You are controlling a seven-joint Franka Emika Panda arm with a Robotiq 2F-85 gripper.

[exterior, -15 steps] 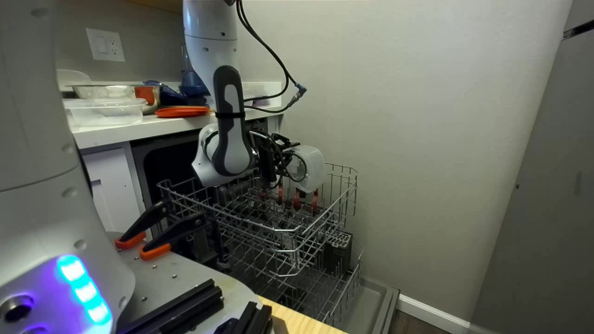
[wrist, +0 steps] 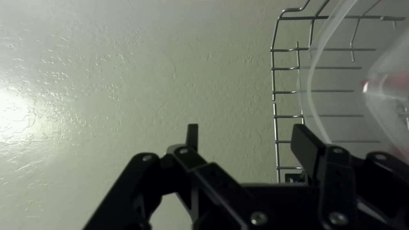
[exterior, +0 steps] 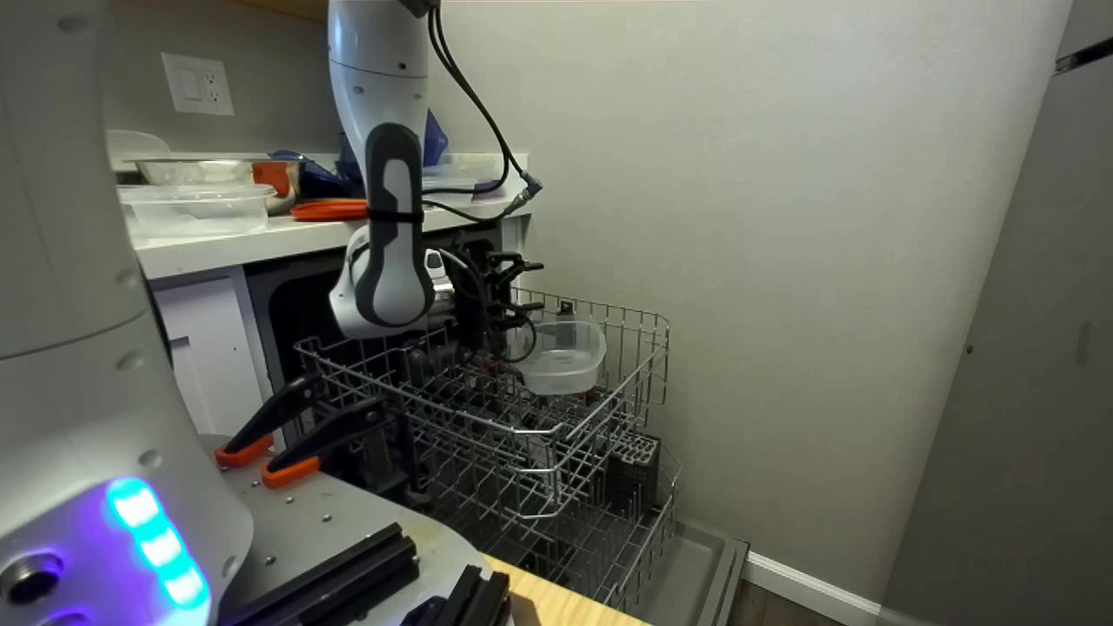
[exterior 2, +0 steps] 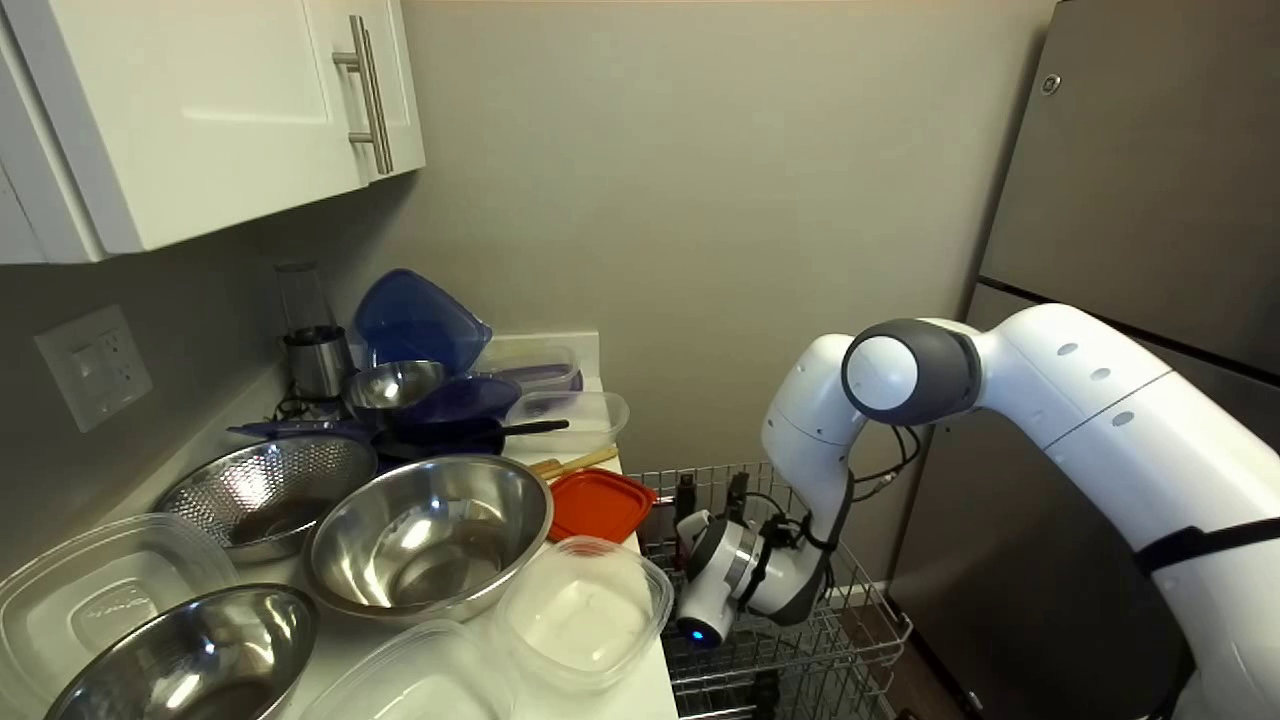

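Observation:
A clear plastic container [exterior: 564,365] rests in the upper dishwasher rack [exterior: 543,429], near its back right part. My gripper [exterior: 529,289] is just above and to the left of it. In the wrist view the gripper has its fingers [wrist: 306,143] well apart, with only wall and some rack wire showing between them. The container [wrist: 347,103] fills the right side there, outside the right finger, which overlaps its rim in the picture. Whether that finger touches it, I cannot tell. In the other exterior view, the arm hides the container and the gripper's fingers.
The counter at the left holds steel bowls [exterior 2: 432,540], clear containers [exterior 2: 584,612] and a red lid [exterior 2: 600,504]. Below the upper rack is the lower rack [exterior: 584,542] with a dark basket [exterior: 633,471]. A plain wall [exterior: 793,261] stands close behind the racks.
The container was at my gripper above the rack; now it sits lower in the rack, turned differently. My arm has moved left, and the fingers are clear of the container.

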